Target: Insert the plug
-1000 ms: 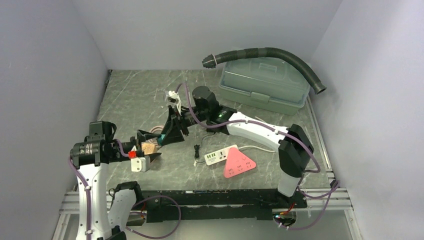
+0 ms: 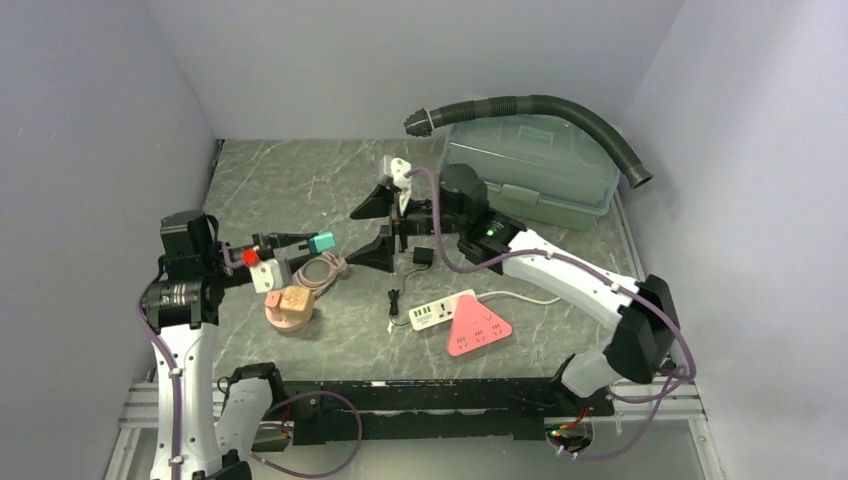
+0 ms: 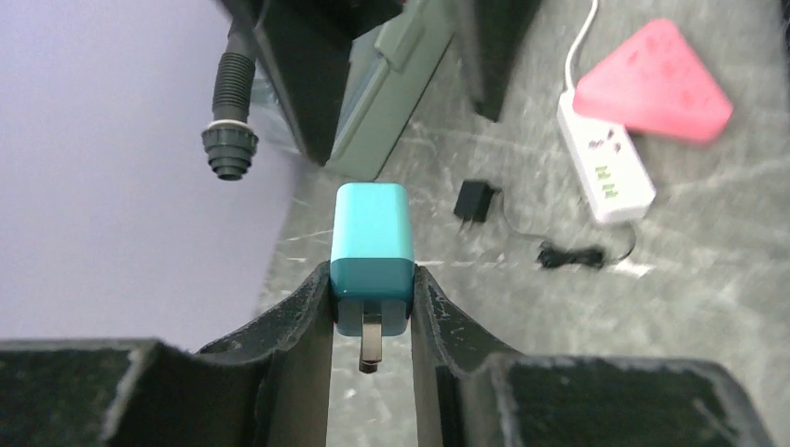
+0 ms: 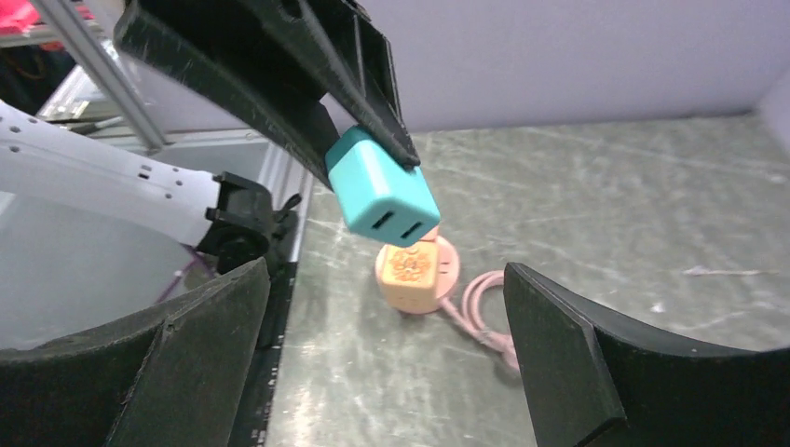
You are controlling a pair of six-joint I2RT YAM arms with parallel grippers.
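Note:
A teal plug is held above the table on the left side. My left gripper is shut on it; a metal prong points back between the fingers. The right wrist view shows the plug end-on, with two dark slots in its face. My right gripper stands open to the right of the plug, clear of it, with nothing between its fingers. On the table are a white power strip, a pink triangular power strip, and a round pink base with a tan cube-shaped block.
A black adapter and its thin cable lie near the middle of the table. A coiled pink cable is beside the round base. At the back right stands a green box under a black hose. The back left of the table is bare.
A second ago the grippers met at the plug, the left one open. The left has since shut on it and shifted up in the view; the right has opened and drawn away right and up.

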